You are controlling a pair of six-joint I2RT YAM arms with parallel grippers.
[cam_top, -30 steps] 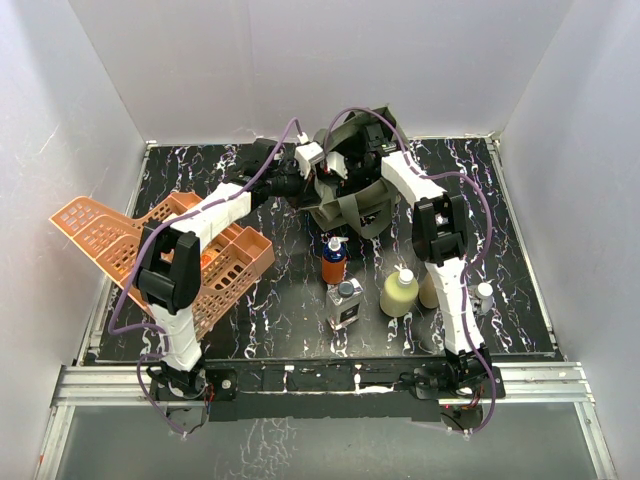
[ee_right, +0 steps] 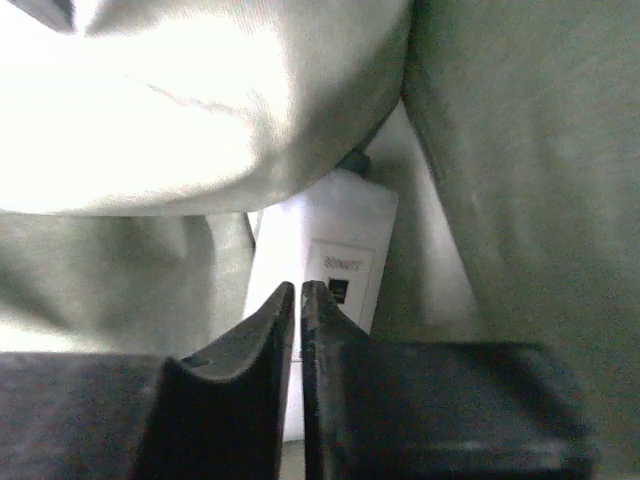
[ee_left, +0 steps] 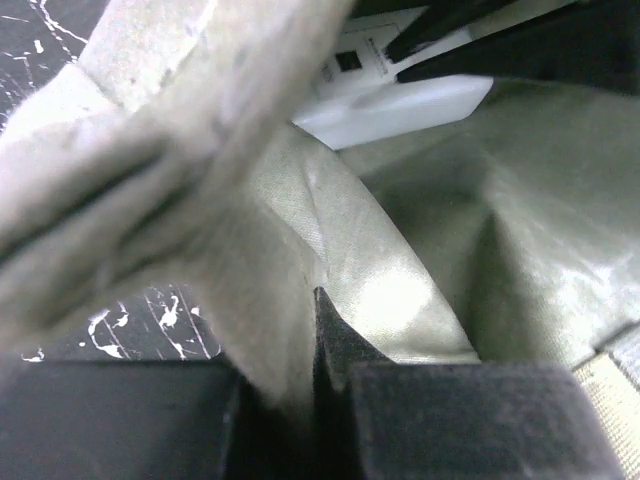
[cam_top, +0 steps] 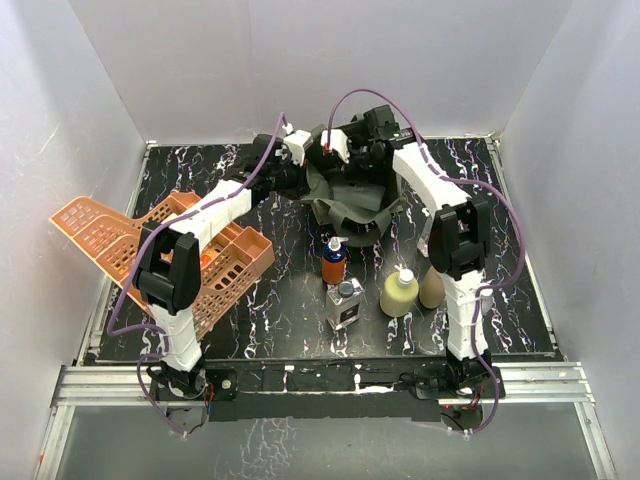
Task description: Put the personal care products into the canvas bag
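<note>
The olive canvas bag (cam_top: 365,215) stands at the back centre. My left gripper is shut on the bag's rim fabric at its left side. My right gripper is inside the bag, fingers shut over a white bottle (ee_right: 335,215) with a label; whether it grips the bottle is unclear. In front of the bag stand a blue-and-orange pump bottle (cam_top: 334,262), a silver square bottle (cam_top: 344,308), a pale yellow pump bottle (cam_top: 398,296), a beige bottle (cam_top: 432,292) partly behind my right arm, and a small white bottle (cam_top: 485,300).
An orange perforated plastic basket (cam_top: 245,265) with its lid open lies at the left. Bare dark table shows at the front between basket and bottles and along the right edge. Walls surround the table.
My right gripper and arm have moved slightly up and to the right. The bag's front flap has shifted, showing more of its interior. My left gripper stays on the rim.
</note>
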